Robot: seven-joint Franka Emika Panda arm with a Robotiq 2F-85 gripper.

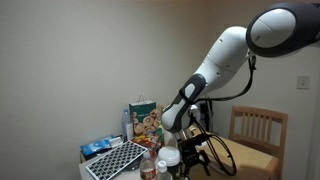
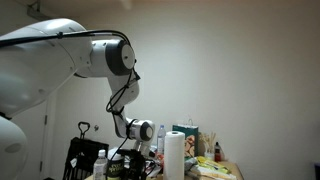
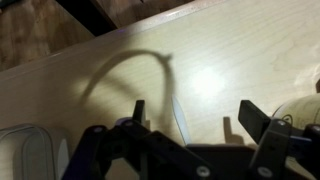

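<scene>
In the wrist view my gripper is open above the pale wood tabletop (image 3: 110,60), its dark fingers (image 3: 248,118) set wide apart. A slim white, pen-like object (image 3: 180,120) lies on the table between them; its lower end runs behind the gripper body. Nothing is held. From the first exterior view, the gripper (image 1: 195,148) hangs low over the table, beside some bottles.
A clear-rimmed container (image 3: 28,150) sits at the lower left of the wrist view, and a round beige object (image 3: 300,112) is close to the right finger. Bottles (image 1: 148,166), a dark grid tray (image 1: 116,160), a gift bag (image 1: 143,115) and a chair (image 1: 258,125) surround the area.
</scene>
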